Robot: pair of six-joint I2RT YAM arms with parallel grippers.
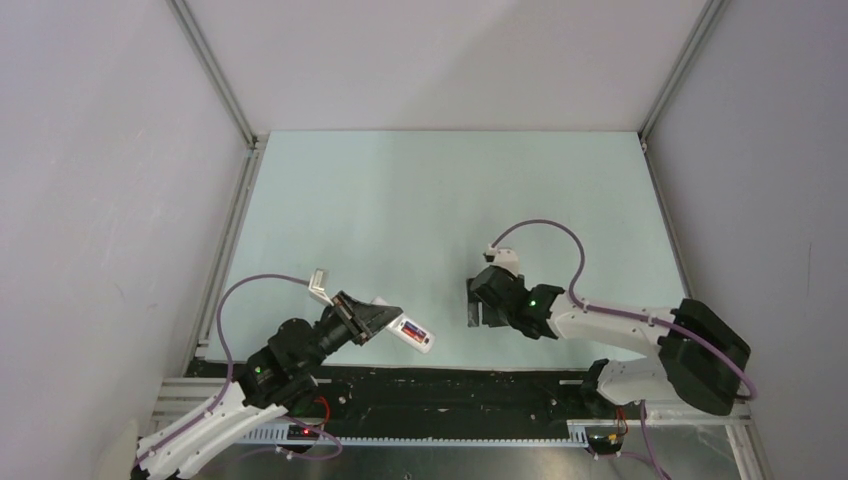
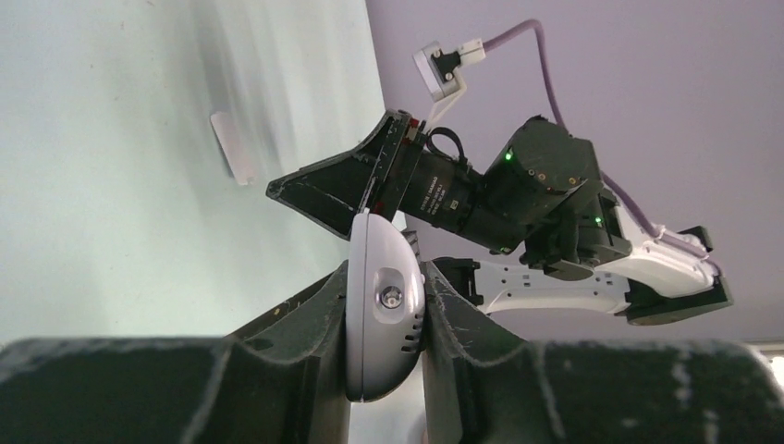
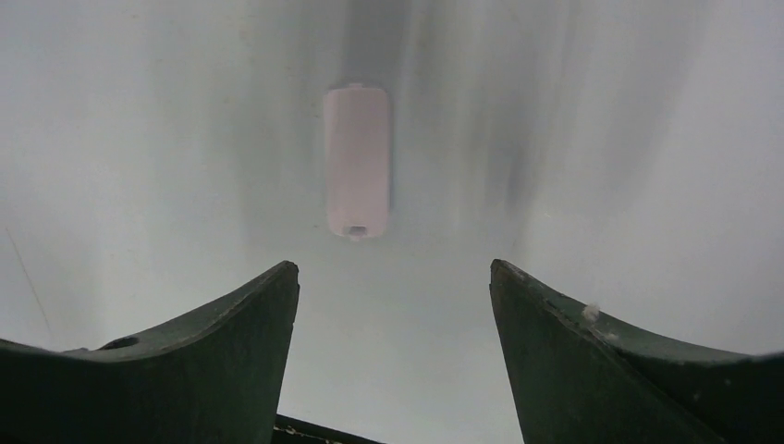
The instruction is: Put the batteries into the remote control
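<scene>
My left gripper [image 1: 385, 310] is shut on the white remote control [image 1: 413, 332], whose open battery compartment shows red and blue batteries [image 1: 413, 329] in the top view. In the left wrist view the remote's end [image 2: 385, 305] fills the gap between the fingers. My right gripper is open, pointed down over the table, with nothing between its fingertips. Just beyond them in the right wrist view lies the white battery cover [image 3: 357, 162], flat; in the top view it is mostly hidden by that gripper.
The white table [image 1: 360, 200] is clear across its back and middle. Pale walls [image 1: 120, 200] stand on the sides and back, with a dark gap [image 1: 440, 400] along the front edge.
</scene>
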